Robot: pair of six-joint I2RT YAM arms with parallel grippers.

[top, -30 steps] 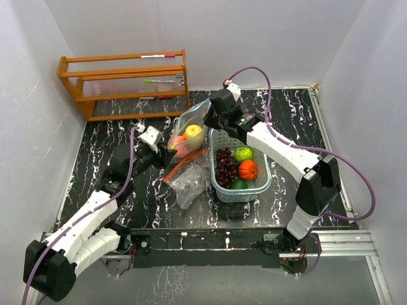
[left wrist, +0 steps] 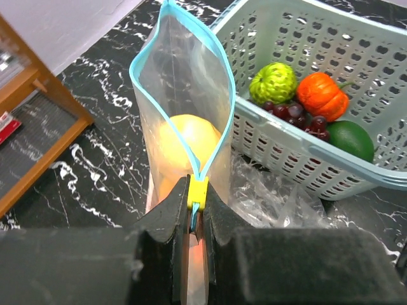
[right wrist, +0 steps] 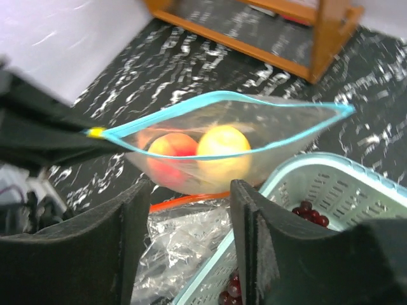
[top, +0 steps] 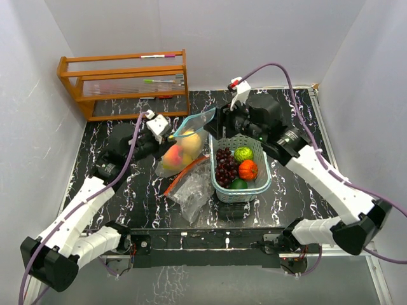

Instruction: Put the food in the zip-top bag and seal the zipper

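Note:
The zip top bag (top: 179,159) stands raised, its blue-rimmed mouth open, holding a peach (right wrist: 172,152) and a yellow fruit (right wrist: 222,149). My left gripper is shut on the bag at the yellow zipper slider (left wrist: 197,189). My right gripper is part open beside the bag's other end, over the basket's edge, with nothing seen between its fingers in its wrist view.
The mesh basket (top: 261,184) holds grapes (top: 224,165), a green round fruit (top: 243,153), an orange pepper (top: 248,169) and a green avocado (top: 238,184). An orange-zipped empty bag (top: 194,190) lies in front. A wooden rack (top: 121,71) stands back left.
The left gripper has risen slightly toward the back with the bag's end. The right gripper has moved right and opened, its arm swinging outward, and the bag now leans lower to the left.

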